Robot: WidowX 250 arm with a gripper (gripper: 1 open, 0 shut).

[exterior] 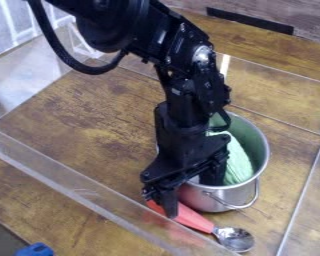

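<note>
My black gripper (170,190) hangs low over the left side of a steel pot (250,180), its fingers down at the red handle (192,219) of a spoon. The spoon's metal bowl (235,239) points toward the lower right, outside the pot. A pale green ribbed object (238,160) sits inside the pot, partly hidden by the arm. The gripper is open; whether the handle lies between the fingertips is hard to see.
Clear plastic walls surround the wooden surface (83,130), which is free on the left. A small blue object (35,250) lies at the bottom left, outside the wall.
</note>
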